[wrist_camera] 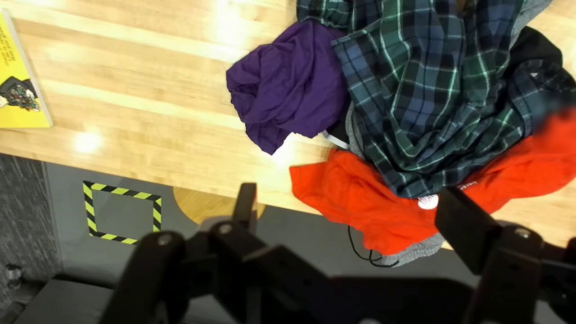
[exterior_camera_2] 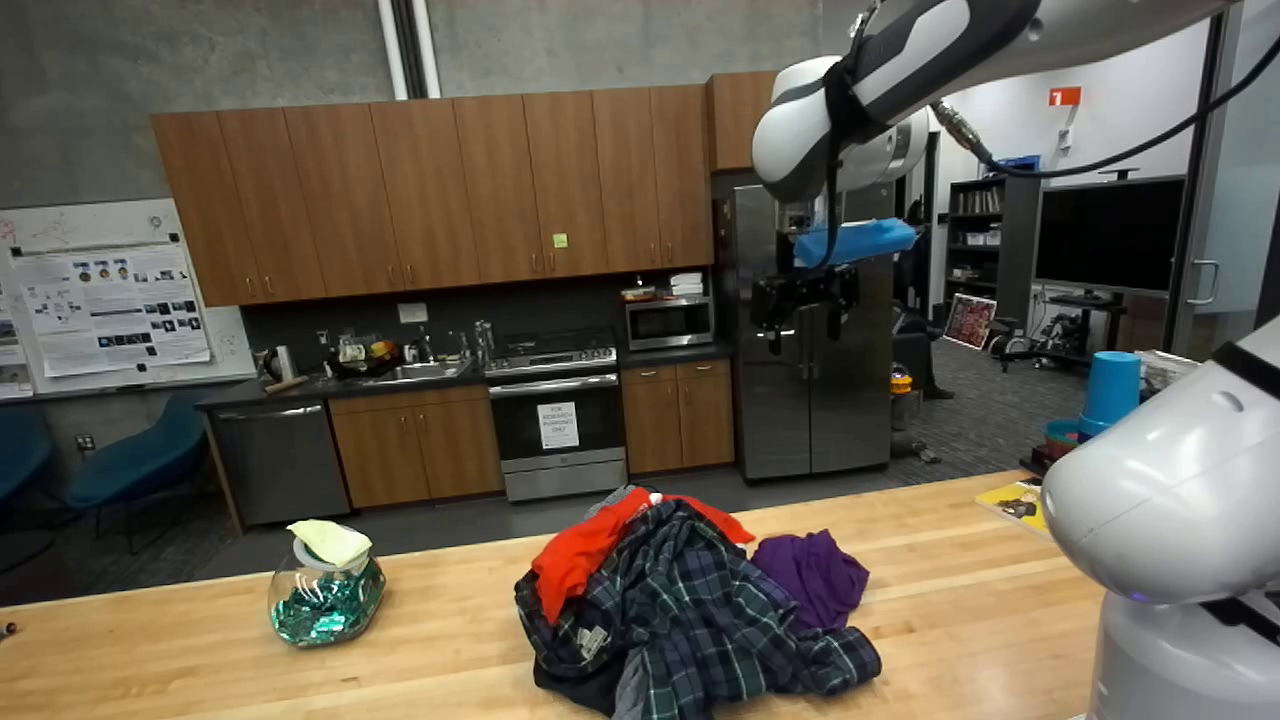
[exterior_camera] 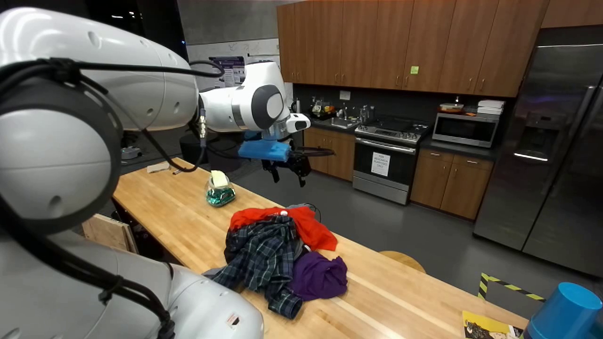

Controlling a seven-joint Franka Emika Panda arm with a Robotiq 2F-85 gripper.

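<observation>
My gripper is open and empty, its two dark fingers spread wide in the wrist view. In exterior view 1 the gripper (exterior_camera: 289, 180) hangs well above the table, over the clothes pile's far side. The pile has a dark plaid shirt (exterior_camera_2: 720, 588) on top and a red garment (exterior_camera_2: 584, 554) partly under it. A crumpled purple cloth (wrist_camera: 291, 81) lies against the pile's side. Bits of grey and black fabric show beneath the plaid; how far they extend is hidden.
A glass jar (exterior_camera_2: 326, 596) with green shiny filling and a yellow cloth on top stands left of the pile. A yellow magazine (exterior_camera_2: 1017, 504) and blue cups (exterior_camera_2: 1111, 390) are at the right end. Bare wood (exterior_camera: 390, 299) separates them from the pile.
</observation>
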